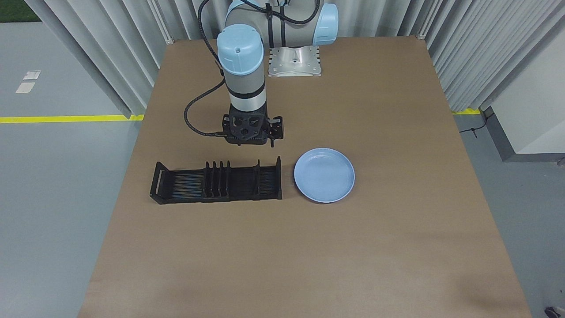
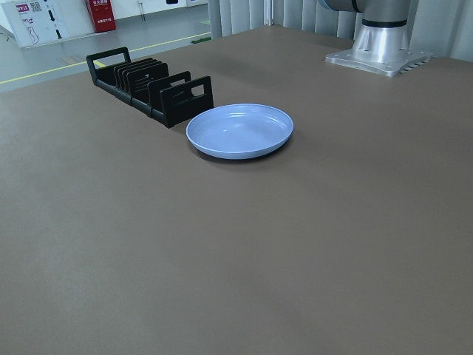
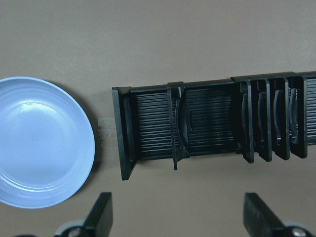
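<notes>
A light blue plate [image 1: 324, 175] lies flat on the table to the right of a black slotted rack [image 1: 185, 185] in the front view. The left view shows the plate [image 2: 239, 132] just in front of the rack [image 2: 181, 103]. In the wrist view the plate [image 3: 39, 143] is on the left, the rack [image 3: 207, 123] to its right, its slots empty. My gripper is open, hanging above the table behind the rack in the front view, its fingers apart with nothing between them.
The brown table [image 1: 318, 254] is otherwise clear, with much free room in front of the rack and plate and to the right. The arm's metal base [image 1: 294, 66] stands at the back edge, near the curtain. A cable loops left of the gripper.
</notes>
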